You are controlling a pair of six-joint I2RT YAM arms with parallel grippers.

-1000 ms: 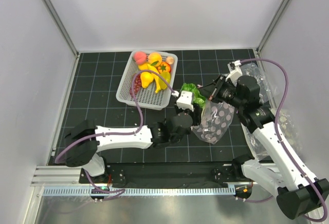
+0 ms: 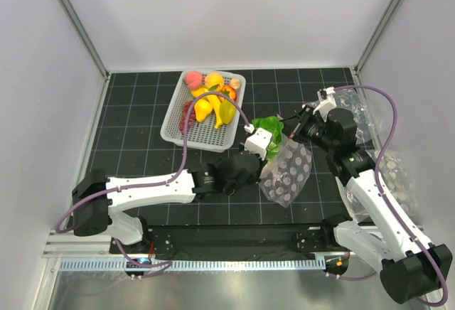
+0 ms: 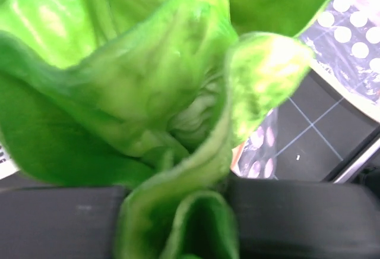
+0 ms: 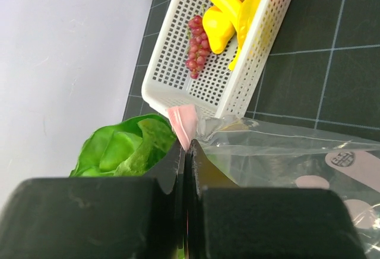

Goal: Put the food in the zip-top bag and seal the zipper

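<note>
A leafy green lettuce fills the left wrist view, its lower end pinched by my left gripper. From above, the lettuce shows between my two grippers, up against the clear zip bag with its pale dots. Whether any of it is inside the bag, I cannot tell. My right gripper is shut on the bag's edge, where a pink tab sticks up from the fingertips. The bag film stretches off to the right of those fingers, and the lettuce lies to their left.
A white basket at the back holds toy fruit, among it grapes and a yellow pear. More dotted clear bags lie along the right side. Dark gridded table is free at left.
Over the last second my left gripper shifted slightly left. The bag's lower part swung too. My right gripper hardly moved.
</note>
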